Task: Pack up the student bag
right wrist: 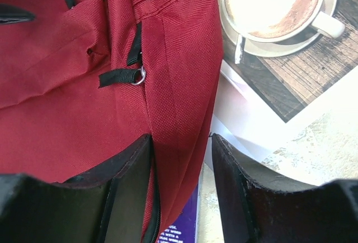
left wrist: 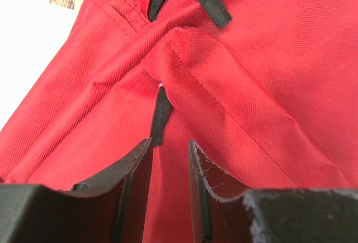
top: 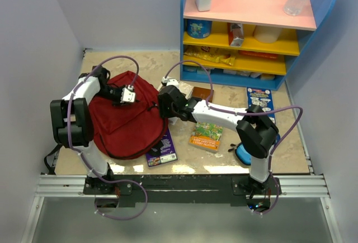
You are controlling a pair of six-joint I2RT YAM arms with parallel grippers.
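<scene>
A red fabric bag (top: 120,125) lies spread on the left of the table, with black straps and zip pulls. My left gripper hangs open over the bag's cloth, beside a short black tab (left wrist: 161,112). My right gripper is at the bag's right edge (right wrist: 179,86), a fold of red cloth and a zip between its fingers, the fingers part open; whether they grip the cloth is unclear. A metal ring on a black tab (right wrist: 120,77) lies just above it.
A cup-printed booklet (right wrist: 279,95) and a purple book (top: 163,153) lie by the bag. More books (top: 204,141) and a blue pouch (top: 243,155) lie to the right. A shelf unit (top: 246,0) with packs and bottles stands at the back.
</scene>
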